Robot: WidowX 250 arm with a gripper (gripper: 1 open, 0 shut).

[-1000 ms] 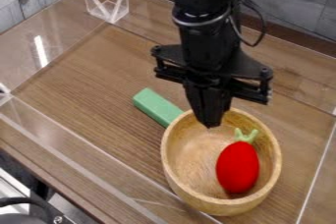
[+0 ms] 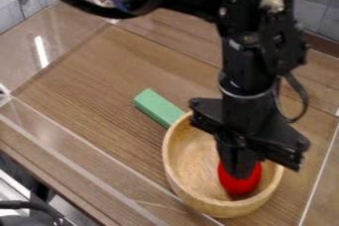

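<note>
My black gripper [image 2: 241, 136] hangs low over a round tan bowl [image 2: 192, 185], reaching down above a red object [image 2: 239, 178] that sits in the bowl's right part. The gripper covers the top of the red object, and whether it is open or shut is unclear. A green block [image 2: 162, 107] lies on the wooden table just outside the bowl at its upper left.
The wooden table [image 2: 79, 91] is otherwise clear to the left. Black cables or parts lie at the lower left corner. The robot's arm fills much of the upper middle of the view.
The gripper has moved down toward the front, into the bowl's area, and now hides the upper part of the red object.
</note>
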